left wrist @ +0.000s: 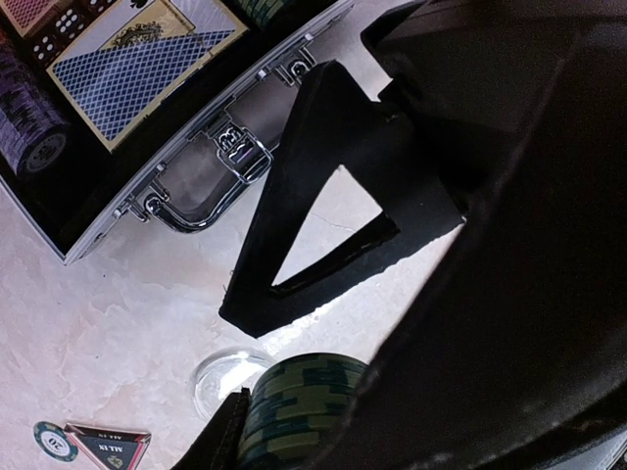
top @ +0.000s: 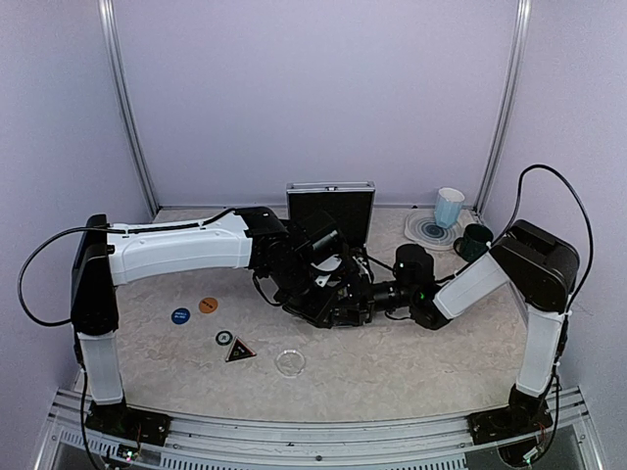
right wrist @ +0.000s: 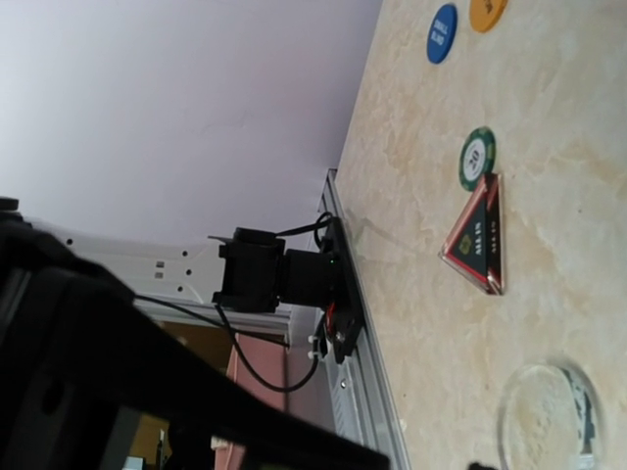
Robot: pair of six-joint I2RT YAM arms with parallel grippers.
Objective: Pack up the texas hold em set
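Observation:
The open case (top: pixel 330 209) stands at the back; in the left wrist view it holds playing cards (left wrist: pixel 137 73), dice and a purple chip stack (left wrist: pixel 29 127). My left gripper (top: pixel 328 304) is shut on a green chip stack (left wrist: pixel 299 406). My right gripper (top: pixel 348 299) is part open right beside it at the centre; its contents are hidden. A blue chip (top: pixel 180 315), orange chip (top: pixel 208 305), green chip (top: pixel 223 338), triangular all-in marker (top: pixel 240 352) and clear disc (top: pixel 290 362) lie on the table.
A plate (top: pixel 421 230), light cup (top: pixel 449 206) and dark mug (top: pixel 472 242) stand at back right. The left and front of the table (top: pixel 411 372) have bare room.

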